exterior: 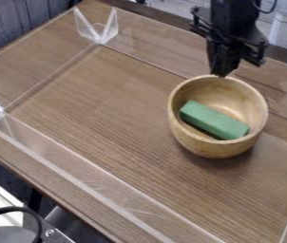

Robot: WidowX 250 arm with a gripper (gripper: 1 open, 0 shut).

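Note:
A wooden bowl [210, 147] sits on the right half of the table, holding a green block [212, 121] that lies slanted inside. Just above and behind the bowl's back rim, my dark gripper [221, 68] points down, shut, with nothing visible between its fingers.
The wooden table [76, 85] is largely bare on the left and in the front. Clear plastic pieces stand at the back left and along the left side. A grey and black object with a cable is at the bottom left corner.

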